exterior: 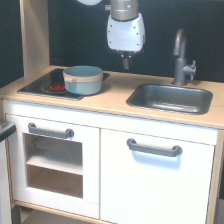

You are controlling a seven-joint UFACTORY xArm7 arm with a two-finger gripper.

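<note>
High over the back of the counter, between the pot and the sink, hangs my gripper [126, 64]. Its white body points downward with a small dark tip below, too small to show whether the fingers are open or shut. A teal pot [84, 82] with a tan rim stands upright on the black stovetop [42, 87] to the left. Clear space separates the gripper from the pot, and nothing visible hangs beneath the tip.
A grey sink [172, 98] with a dark faucet [181, 60] occupies the right of the wooden counter [115, 92]. Below are a cabinet door [150, 182] with a grey handle and a compartment front [55, 150] with an opening.
</note>
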